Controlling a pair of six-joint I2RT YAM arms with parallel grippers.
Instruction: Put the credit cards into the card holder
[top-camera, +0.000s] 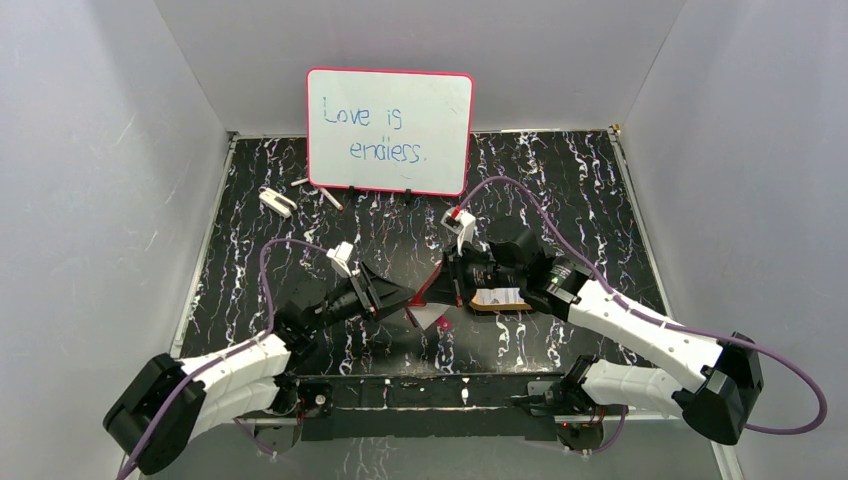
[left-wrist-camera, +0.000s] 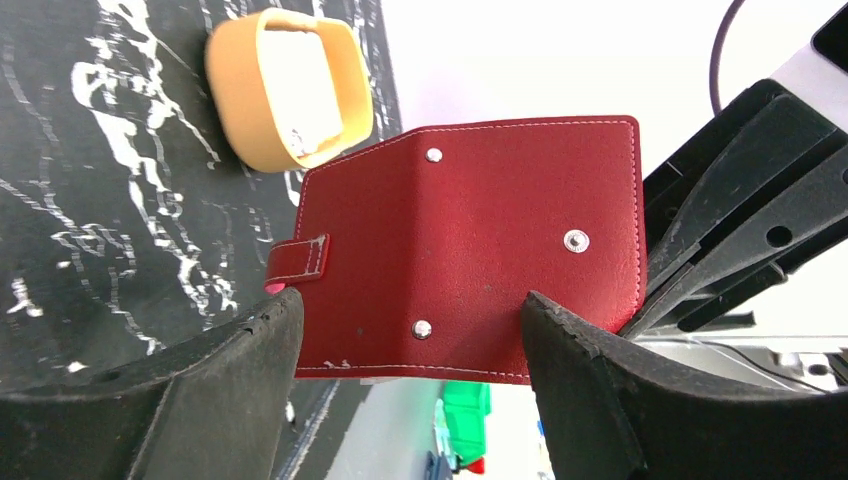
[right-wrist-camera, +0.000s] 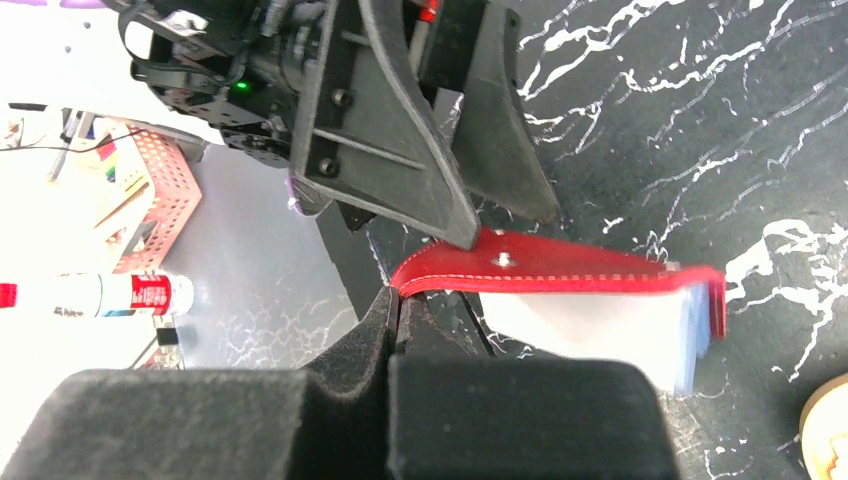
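Note:
The red leather card holder hangs from my right gripper, which is shut on its edge; a white inner part shows beneath the red cover in the right wrist view. My left gripper is open at the holder, with its fingertips close to the lower edge in the left wrist view. In the top view both grippers meet over the front middle of the marble table. An orange box with a white top, possibly holding cards, stands on the table, partly hidden by the right arm.
A whiteboard stands at the back, with a white object and sticks to its left. The back right of the table is clear. The table's front edge lies close below the grippers.

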